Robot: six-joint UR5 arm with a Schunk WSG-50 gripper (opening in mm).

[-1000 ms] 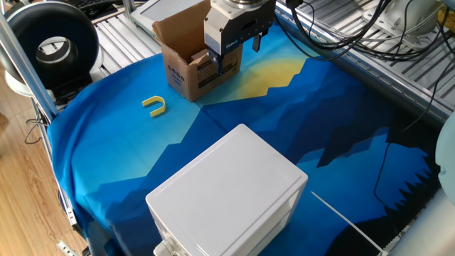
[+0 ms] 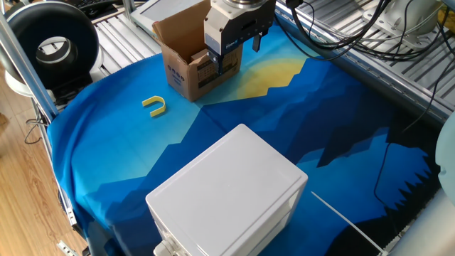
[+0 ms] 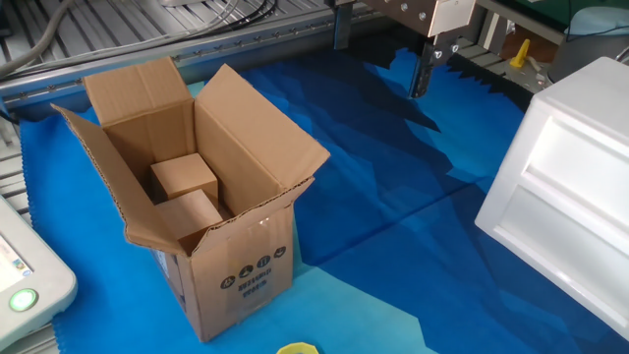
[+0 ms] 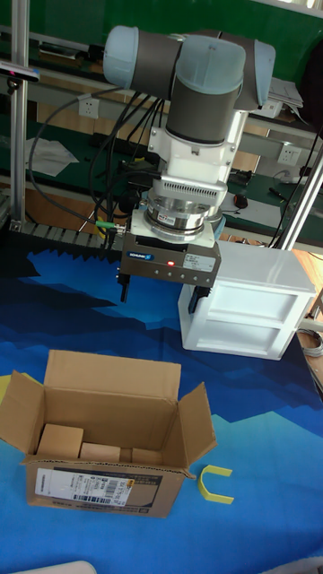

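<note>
My gripper [image 4: 161, 295] hangs in the air over the blue cloth, its two fingers wide apart and nothing between them. In exterior view 3 it appears beyond an open cardboard box [image 3: 241, 270], whose flaps are spread. Two plain brown blocks show inside that box in exterior view 2, a rear block [image 3: 184, 177] and a front block [image 3: 189, 213]. On the cloth beside the box lies a yellow U-shaped piece [image 2: 154, 106]. A white drawer unit [image 2: 229, 181] stands across the cloth, its drawer fronts [image 4: 234, 330] closed in exterior view 3.
Bare blue cloth [image 2: 114, 156] stretches between the box and the drawer unit. A thin white rod [image 2: 346, 217] lies near the unit. Black cables [image 2: 334, 44] run along the metal frame at the table's edge. A tablet-like device [image 3: 29, 270] sits beside the box.
</note>
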